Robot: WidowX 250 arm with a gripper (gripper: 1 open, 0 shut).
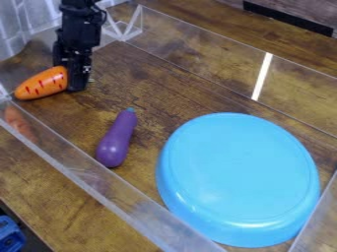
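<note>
My black gripper reaches down at the upper left, its tips low at the right end of an orange toy carrot. Whether the fingers are shut on the carrot or only beside it I cannot tell. A purple toy eggplant lies on the wooden surface at lower middle, apart from the gripper.
A large light-blue round object fills the lower right. Clear plastic walls border the area at left and bottom. A small blue object sits outside at the lower left. The upper middle of the wood is clear, with a white strip at right.
</note>
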